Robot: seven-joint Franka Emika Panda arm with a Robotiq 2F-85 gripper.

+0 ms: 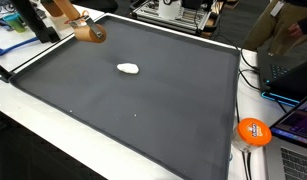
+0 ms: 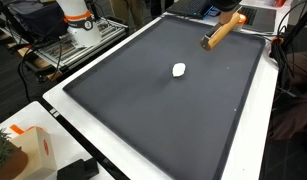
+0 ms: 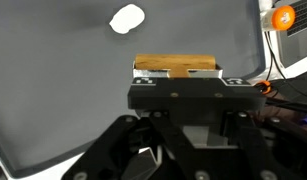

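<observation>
A tan, wood-coloured bar lies across the front of my gripper in the wrist view. The gripper is shut on this bar. In exterior view 2 the same bar hangs tilted below the dark gripper, near the far right corner of the grey board. Exterior view 1 shows the bar at the upper left, over the board's edge; the fingers are hard to make out there. A small white oval piece rests on the board, apart from the bar.
The grey board is otherwise bare, with wide free room. An orange-lidded jar stands off the board's side on the white table, a cable beside it. A laptop is at the right edge.
</observation>
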